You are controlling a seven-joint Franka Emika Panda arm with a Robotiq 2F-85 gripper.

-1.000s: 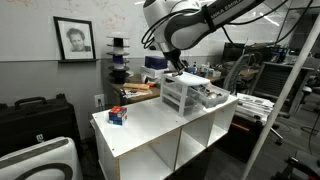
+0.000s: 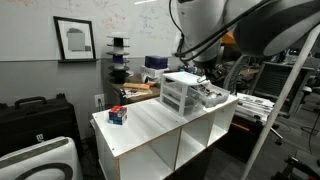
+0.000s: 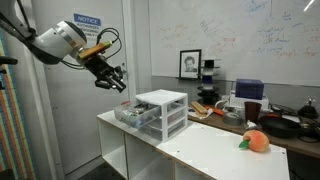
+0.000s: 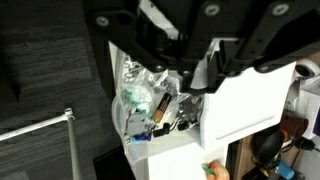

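Note:
Over the drawer unit's pulled-out clear drawer (image 3: 130, 114), my gripper (image 3: 119, 82) hangs in the air, pointing down. In the wrist view the gripper looks shut on a small dark item, too blurred to name. Below it, the drawer holds mixed small things, among them a brown piece (image 4: 162, 106) and crumpled clear plastic (image 4: 135, 93). The white drawer unit (image 3: 163, 97) stands on a white shelf top, its other drawers pushed in. The arm covers part of the drawer area in exterior view 1.
An orange peach-like toy (image 3: 255, 141) and a red-and-blue box (image 2: 117, 115) sit on the white shelf top (image 2: 146, 125). Between box and drawer unit the surface is clear. Pans (image 3: 281, 126) and other goods crowd the bench behind.
In exterior view 1 the arm has swung right and nearer the camera, growing larger in view. The drawer unit and the box have stayed put.

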